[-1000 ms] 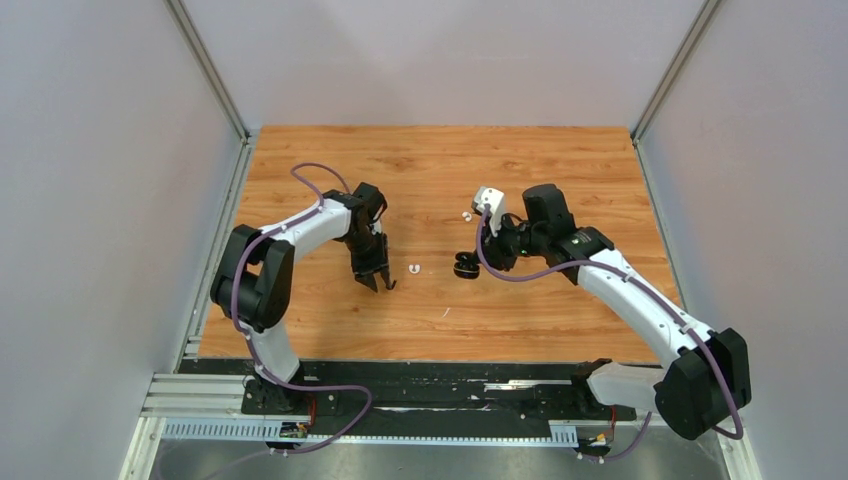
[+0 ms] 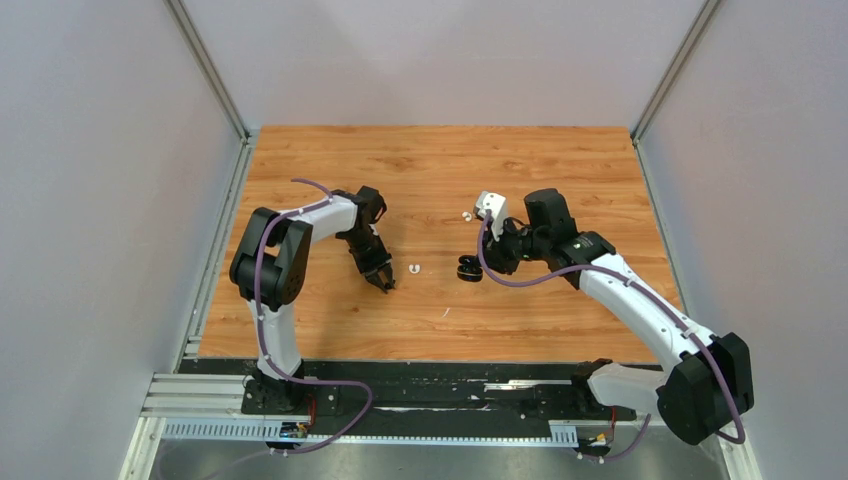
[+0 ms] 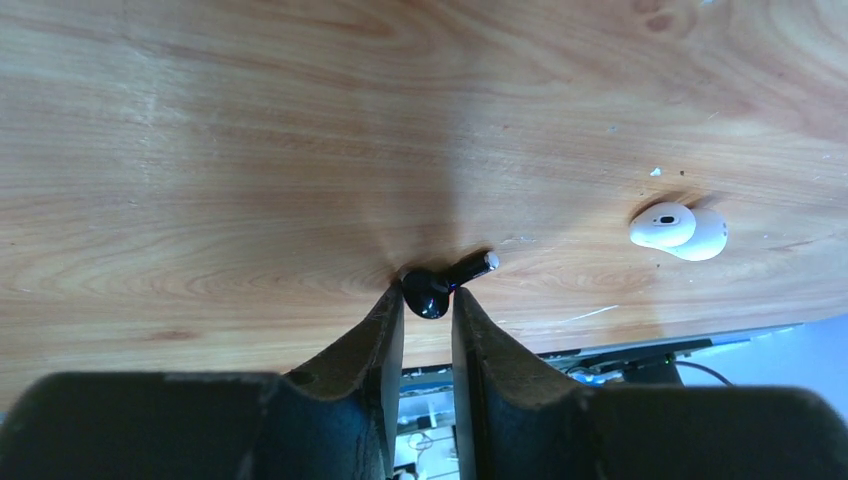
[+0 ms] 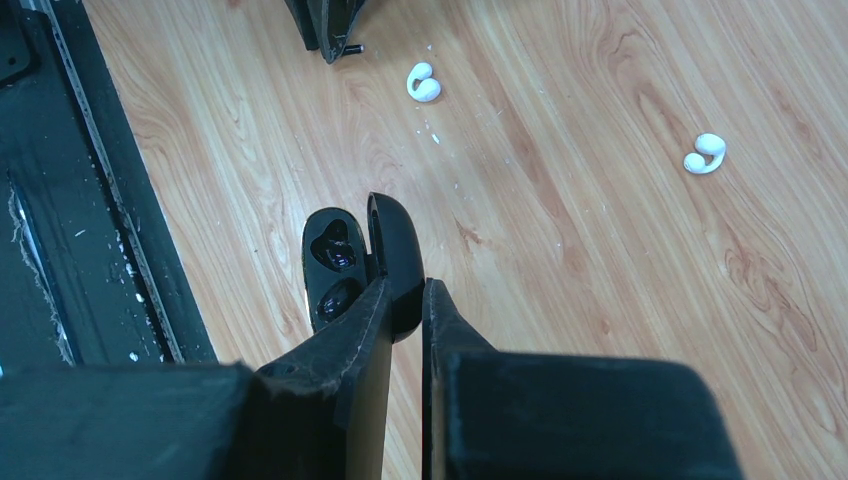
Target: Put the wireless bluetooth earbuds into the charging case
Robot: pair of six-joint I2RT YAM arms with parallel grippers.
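A black earbud (image 3: 425,293) lies on the wooden table between the fingertips of my left gripper, which are close around its body; its stem points to the right. My right gripper is shut on the open black charging case (image 4: 398,250), held above the table. The case has an earbud-shaped recess (image 4: 333,245) and a dark, glossy second compartment below it, whose contents I cannot tell. In the top view the case (image 2: 469,268) sits right of my left gripper (image 2: 386,284).
A white earbud lies right of my left gripper; another white one (image 4: 705,153) lies further back. A thin white sliver is near the front. The table's front edge borders a dark rail (image 2: 430,380).
My left gripper has come down slightly toward the black earbud and its fingers have closed in around it. The right arm with the case has shifted very slightly.
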